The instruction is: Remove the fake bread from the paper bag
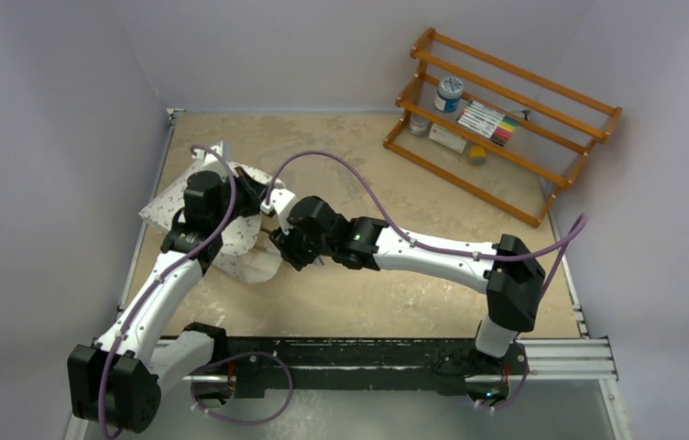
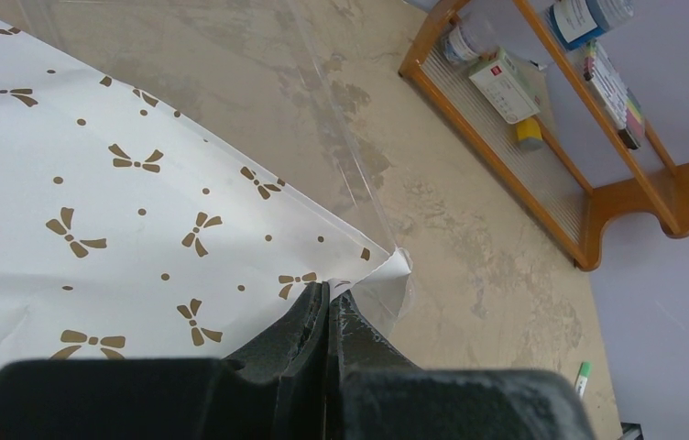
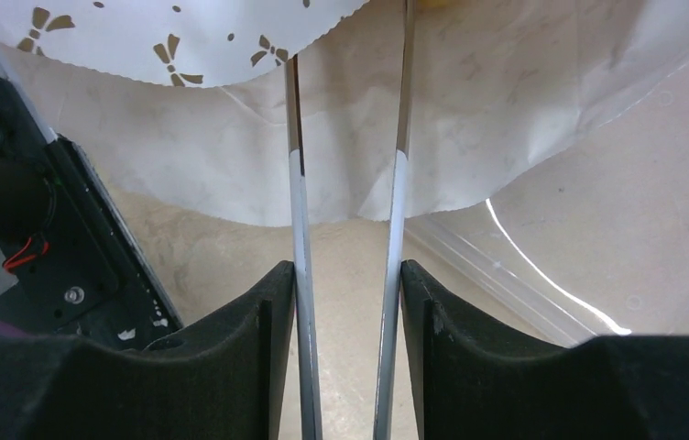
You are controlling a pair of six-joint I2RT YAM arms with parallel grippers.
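The white paper bag (image 1: 171,206) with brown bow prints lies on its side at the table's left, its mouth facing right. In the left wrist view my left gripper is shut on the bag's upper rim. My right gripper grips a pair of long metal tongs (image 3: 300,220), one black finger against the outside of each arm. The tong arms stand apart and reach into the bag's mouth, their far ends running out of frame or behind the paper. A small yellowish patch at the top of the right wrist view may be the bread; otherwise it is hidden.
A wooden rack (image 1: 506,119) with jars, a marker set and small boxes stands at the back right. A green-capped marker (image 2: 583,378) lies on the table. Open table (image 1: 359,137) extends between bag and rack.
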